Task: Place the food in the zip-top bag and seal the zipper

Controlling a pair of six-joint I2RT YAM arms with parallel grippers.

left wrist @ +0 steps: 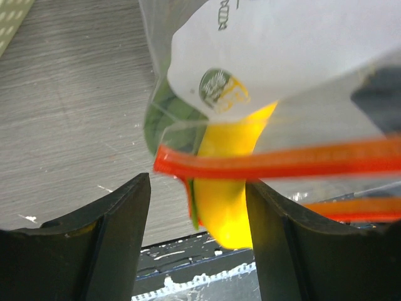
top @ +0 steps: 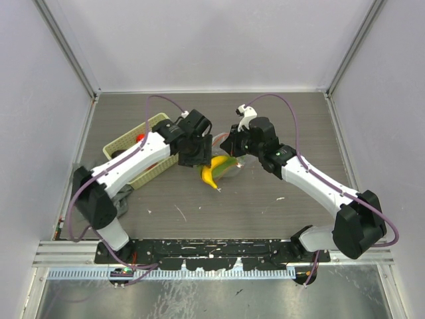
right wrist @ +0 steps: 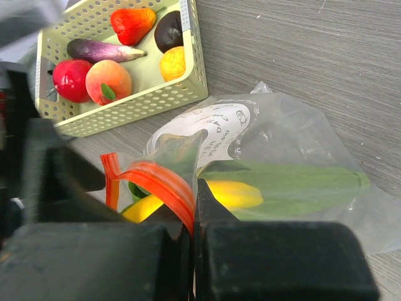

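Note:
The yellow banana (top: pixel 208 176) pokes out of the clear bag's orange-edged mouth, part inside and part outside. In the left wrist view the banana (left wrist: pixel 219 210) crosses under the orange zipper strip (left wrist: pixel 263 164). My left gripper is open at the mouth, its fingers spread to either side of the banana. My right gripper is shut on the bag's orange-edged rim, holding it up. Inside the bag (right wrist: pixel 294 125) lies a long green vegetable (right wrist: pixel 301 188), with the banana's inner end (right wrist: pixel 235 194) over it.
A pale yellow perforated basket (right wrist: pixel 150 103) stands close by on the left, holding a peach (right wrist: pixel 108 83), an eggplant (right wrist: pixel 103 51), a red pepper (right wrist: pixel 133 25) and other produce. The grey table right of the bag is bare.

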